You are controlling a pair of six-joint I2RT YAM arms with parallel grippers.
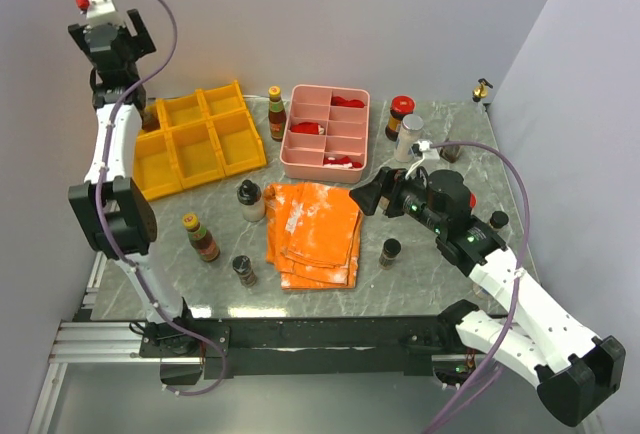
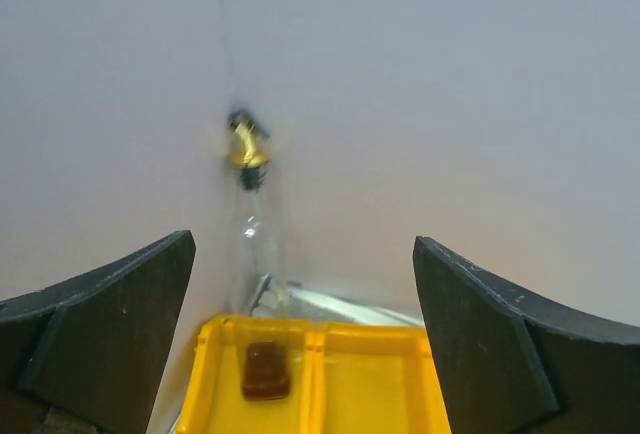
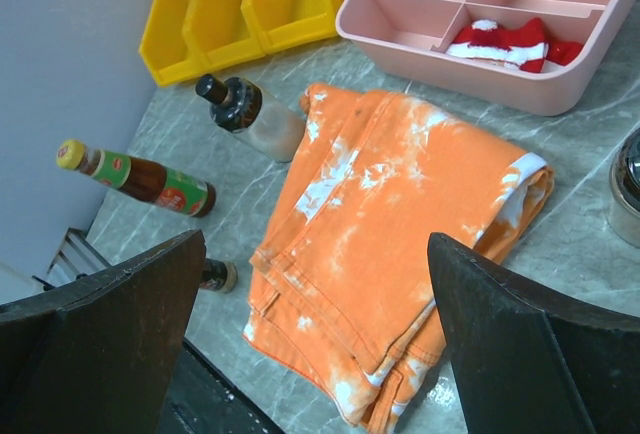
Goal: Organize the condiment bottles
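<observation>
A tall clear bottle with a gold pourer (image 2: 250,159) stands in a compartment of the yellow divided tray (image 1: 175,161), dark liquid at its base. My left gripper (image 1: 112,36) is open above the tray's back left corner, with nothing between its fingers. Open and empty, my right gripper (image 1: 376,192) hangs right of the orange cloth. Sauce bottles (image 1: 201,238) (image 1: 277,114), a black-capped jar (image 1: 251,201) and small dark-capped jars (image 1: 244,271) (image 1: 390,252) stand on the table. At the back right are a red-lidded jar (image 1: 399,117), a white shaker (image 1: 408,138) and a gold-topped bottle (image 1: 482,90).
A folded orange cloth (image 1: 318,229) lies mid-table. Behind it sits a pink divided box (image 1: 326,132) with red and white cloth pieces inside. Walls rise close at the left, back and right.
</observation>
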